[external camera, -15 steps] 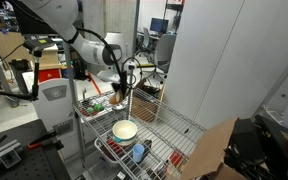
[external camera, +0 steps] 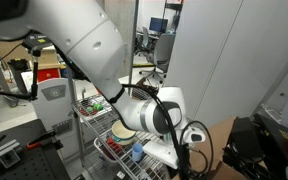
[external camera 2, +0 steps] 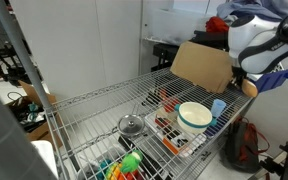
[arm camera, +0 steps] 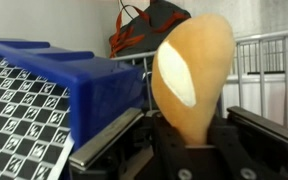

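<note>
My gripper is shut on a tan-orange object (arm camera: pixel 196 70) with a smooth rounded end and a pale patch, which sticks up from between the fingers. Exterior view 2 has the same object at mid-height on the right, by the end of the wire rack (external camera 2: pixel 99 112). Immediately left of it in the wrist view is a blue bin (arm camera: pixel 102 85) with a black-and-white patterned inside. The arm (external camera: pixel 139 110) hides the held object in exterior view 1.
A cream bowl (external camera 2: pixel 194 115), a blue cup (external camera 2: pixel 218 107), a metal pot (external camera 2: pixel 131 124) and a green item (external camera 2: pixel 131 161) stand on the rack. A cardboard sheet (external camera 2: pixel 202 66) leans at its back. The red-black bag (external camera 2: pixel 248 145) lies below.
In exterior view 1 the arm has swept from the rack's far end toward the near right, carrying the tan-orange object. The bowl and cup have stayed where they were.
</note>
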